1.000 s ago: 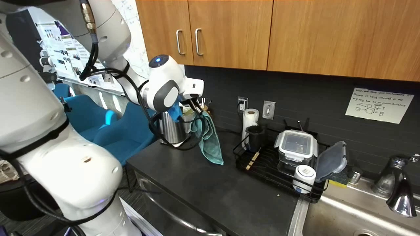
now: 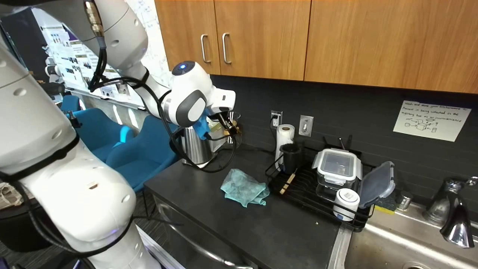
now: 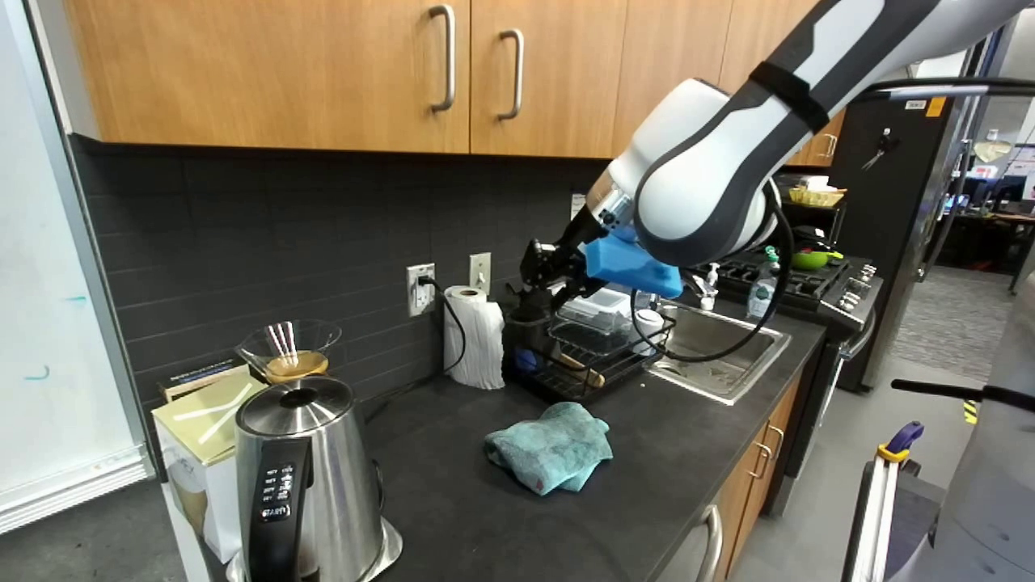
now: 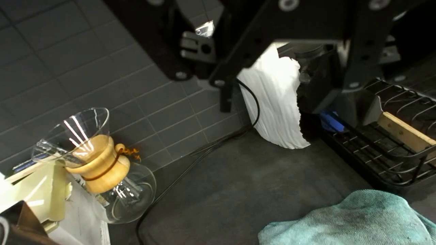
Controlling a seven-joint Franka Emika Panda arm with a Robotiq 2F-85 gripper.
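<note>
A crumpled teal towel [image 2: 245, 187] lies on the dark countertop [image 2: 286, 233], left of the dish rack. In the wrist view the towel [image 4: 351, 222] fills the bottom right, clear of my fingers. My gripper hangs above the counter with its black fingers apart and nothing between them. Seen from exterior view 2, the gripper [image 3: 551, 281] is higher than the towel [image 3: 551, 448]. Exterior view 1 shows the gripper [image 2: 229, 127] only small, in front of the kettle area.
A black dish rack [image 2: 309, 192] holds lidded containers and a white cup [image 2: 345, 204]. Beside it stands a paper towel roll [image 3: 472, 335]. A steel kettle [image 3: 302, 485] and a glass coffee maker [image 4: 130, 196] occupy the other end. The front of the counter is clear.
One second ago the towel hung from my gripper; now it lies on the counter, lower and slightly to the right in exterior view 1. The gripper has opened and barely shifted.
</note>
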